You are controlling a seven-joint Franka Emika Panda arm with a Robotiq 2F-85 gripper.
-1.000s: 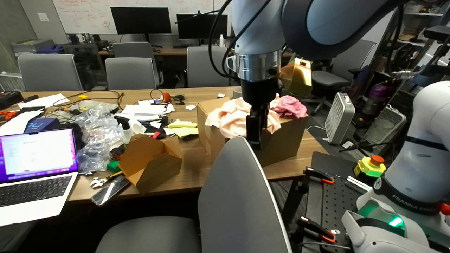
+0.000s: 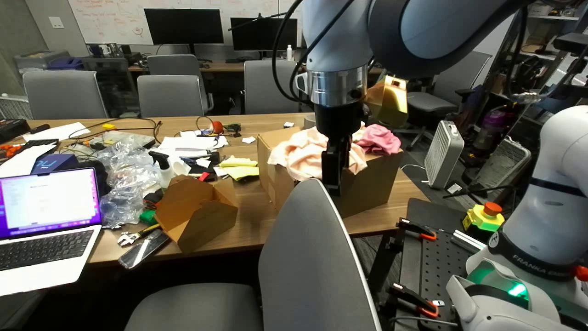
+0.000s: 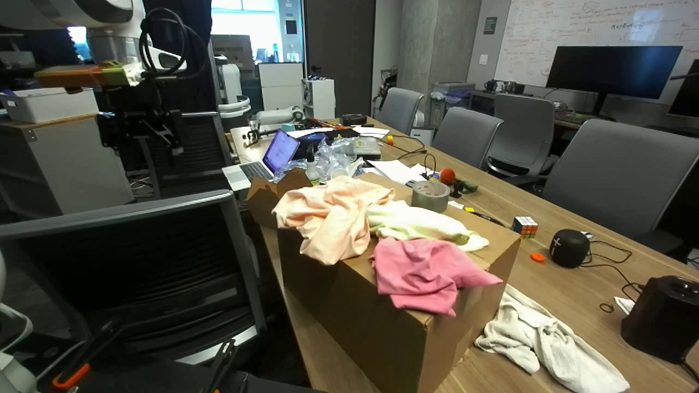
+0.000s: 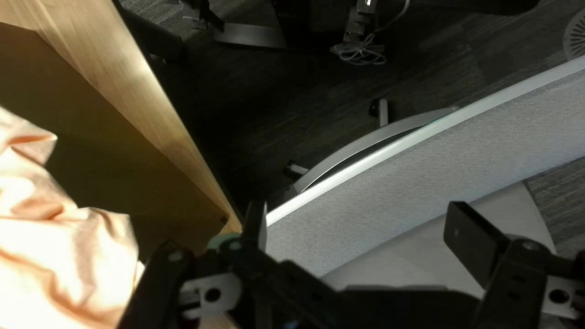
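My gripper stands open over the grey chair (image 4: 351,230), its two black fingers wide apart and nothing between them. In exterior view 2 the gripper (image 3: 152,141) hangs in the air above the chair side, away from the big cardboard box (image 3: 347,314). A peach cloth (image 3: 334,219), a pale green cloth (image 3: 419,226) and a pink cloth (image 3: 429,275) lie crumpled on top of that box. At the wrist view's left edge the peach cloth (image 4: 60,246) drapes over the box side, outside the fingers. A white cloth (image 3: 550,344) lies on the table beside the box.
The chair's backrest (image 2: 314,265) rises close below the gripper. A small open cardboard box (image 2: 198,215), a laptop (image 2: 49,220) and clutter cover the table's left part. On the big box sits a tape roll (image 3: 430,195); a Rubik's cube (image 3: 525,226) and black speaker (image 3: 568,248) stand beyond.
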